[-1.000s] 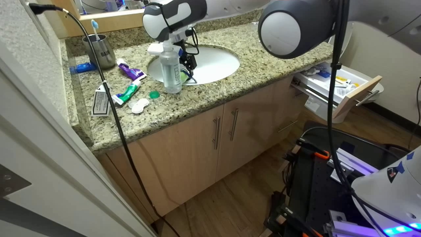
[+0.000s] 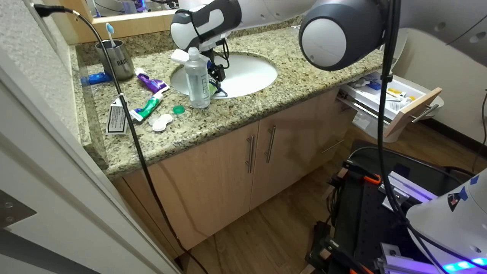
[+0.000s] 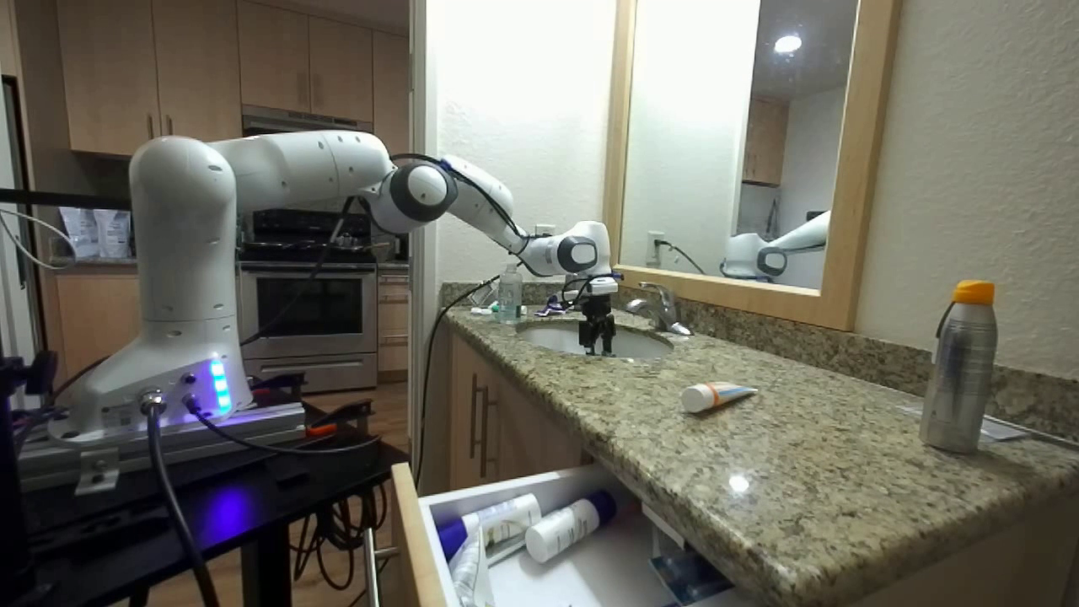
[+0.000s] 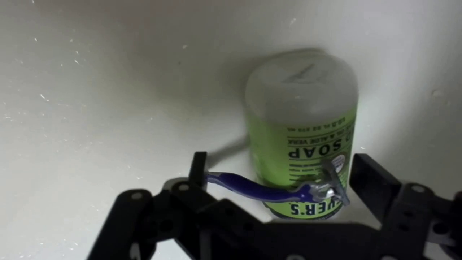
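Down in the white sink [image 4: 108,130], a soap bottle [image 4: 299,143] with a green label lies below my gripper in the wrist view. A razor [image 4: 260,190] with a purple handle stretches across the gap between my open fingers, in front of the bottle's label. Its handle end is close by the left finger [image 4: 198,167]; whether they touch I cannot tell. Its head points toward the right finger [image 4: 374,184]. In exterior view 2 the gripper [image 3: 598,346] points down into the basin, with the bottle and razor hidden there.
A clear bottle [image 2: 197,80] stands at the sink's near left edge. A metal cup [image 2: 115,61] with a toothbrush, a purple tube [image 2: 151,83] and a green tube [image 2: 148,107] are farther left. The faucet [image 3: 662,307] rises behind the basin. An open drawer [image 3: 566,577] juts out.
The arm's wrist has shifted slightly to the right in exterior view 1, tilting the hand a little. The objects on the counter have stayed put.
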